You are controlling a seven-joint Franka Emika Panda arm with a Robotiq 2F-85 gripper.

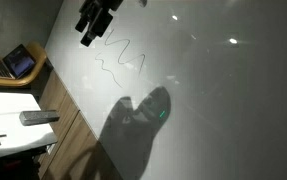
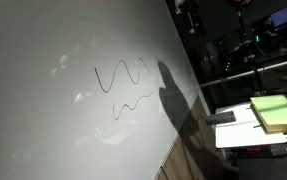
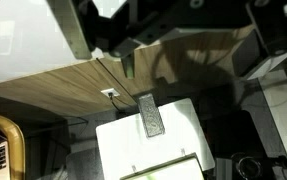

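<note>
On the whiteboard (image 1: 203, 80) are two wavy dark lines (image 2: 123, 72), one above the other. A dark grey eraser (image 1: 39, 117) lies on the small white table (image 2: 239, 134); in the wrist view the same eraser (image 3: 151, 115) rests near the table's edge. My gripper (image 1: 83, 33) is in front of the board's upper left part in exterior view 1, well away from the eraser. Its fingers (image 3: 73, 32) are spread apart in the wrist view, so it is open. In exterior view 2 the fingertips are too dark to make out.
A yellow-green block (image 2: 276, 113) occupies part of the white table beside the eraser. Wood panelling (image 1: 74, 135) runs below the board. Behind the table, a laptop (image 1: 20, 62) sits on an orange chair (image 3: 15, 140). A power outlet (image 3: 109, 93) is on the panelling.
</note>
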